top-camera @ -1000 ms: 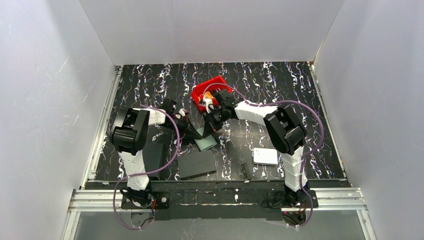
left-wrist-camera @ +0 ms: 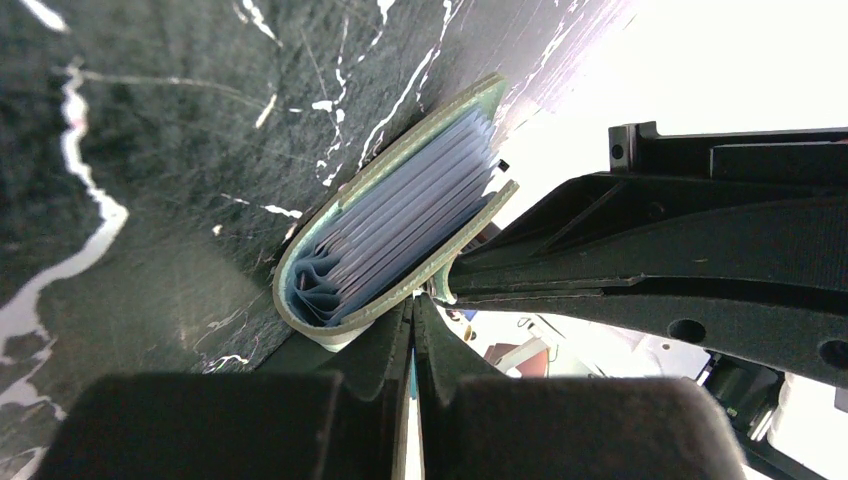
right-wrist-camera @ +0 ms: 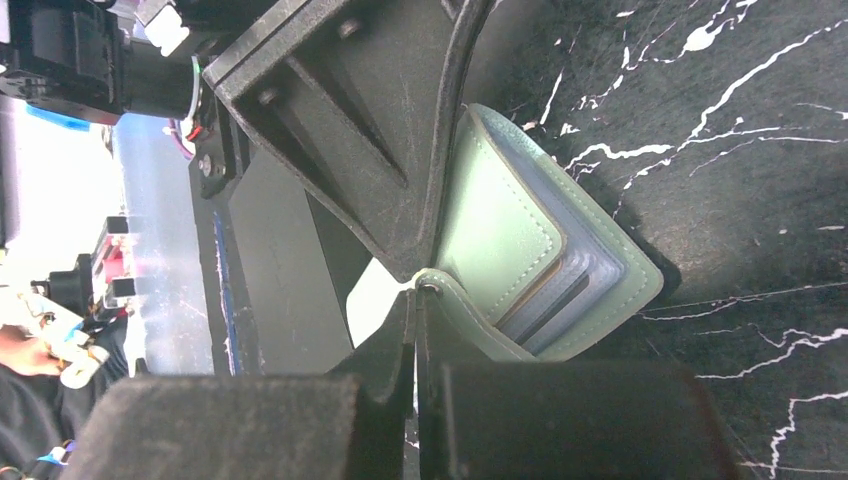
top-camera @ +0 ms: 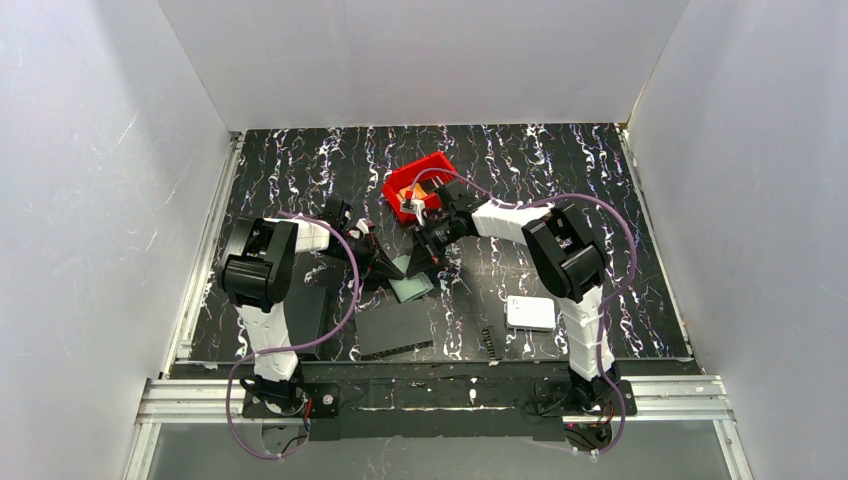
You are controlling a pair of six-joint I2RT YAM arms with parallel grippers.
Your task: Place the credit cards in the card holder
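The pale green card holder (top-camera: 411,288) lies mid-table with both grippers at its upper part. In the left wrist view the holder (left-wrist-camera: 400,195) gapes, with a stack of bluish sleeves inside. My left gripper is shut, its tips against the holder's near cover. The right wrist view shows the holder's stitched flap (right-wrist-camera: 500,230) and a curled cover edge at the tips of my right gripper, which is shut as well. Whether a thin edge is pinched in either is hidden. No loose card can be made out clearly.
A red box (top-camera: 392,183) with small orange and dark contents stands behind the right gripper. Dark flat panels (top-camera: 392,326) lie in front and to the left. A white case (top-camera: 530,313) and a small dark strip (top-camera: 490,342) sit front right. The back right is clear.
The right gripper and forearm have shifted slightly around the holder's top edge. The left arm and the holder look unmoved.
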